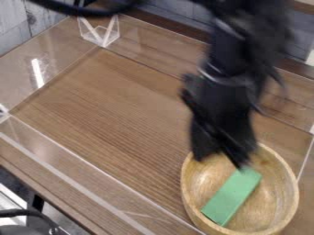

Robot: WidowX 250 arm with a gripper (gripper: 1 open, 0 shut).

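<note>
My dark gripper (221, 123), blurred by motion, fills the upper right middle of the camera view, above a wooden bowl (196, 184). A green block (229, 197) lies in the bowl, its upper end right at the blurred fingers in the view. The blur hides whether the fingers are open or shut. Part of the back right is hidden behind my arm.
The wooden table (86, 110) has free room at its left and middle. A white wire-like object (101, 30) stands at the back left, near the table's edge. Dark cables lie at the bottom left.
</note>
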